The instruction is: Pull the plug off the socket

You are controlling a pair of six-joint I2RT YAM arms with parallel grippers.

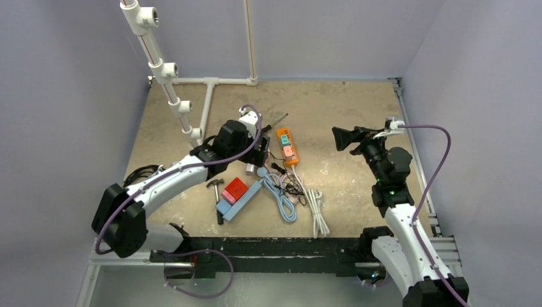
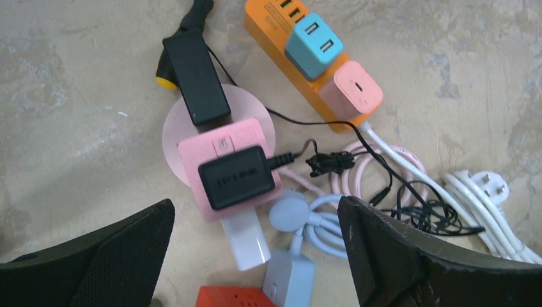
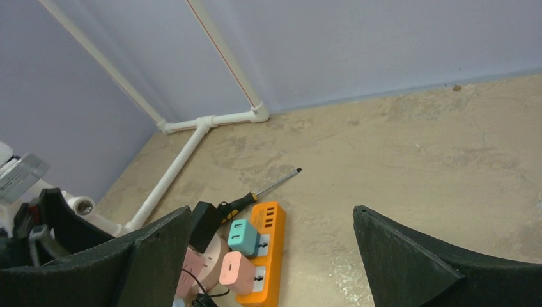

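Observation:
In the left wrist view a pink round power strip [image 2: 176, 144] carries a black plug labelled TP-LINK [image 2: 235, 178] and a taller black adapter [image 2: 197, 80]. A white plug [image 2: 247, 240] sticks out at its lower side. Beyond lies an orange strip [image 2: 275, 37] bearing a blue cube plug [image 2: 314, 43] and a pink cube plug [image 2: 351, 88]. My left gripper is open over the pink strip, its fingers apart with nothing held. Over the bare right half of the table, my right gripper stands open and empty.
A blue strip [image 1: 243, 201] with red and pink plugs sits near the front, beside a hammer [image 1: 217, 198]. Coiled blue cable [image 1: 286, 208] and white cable [image 1: 317, 214] lie right of it. A screwdriver [image 3: 246, 201] lies behind. The table's right side is clear.

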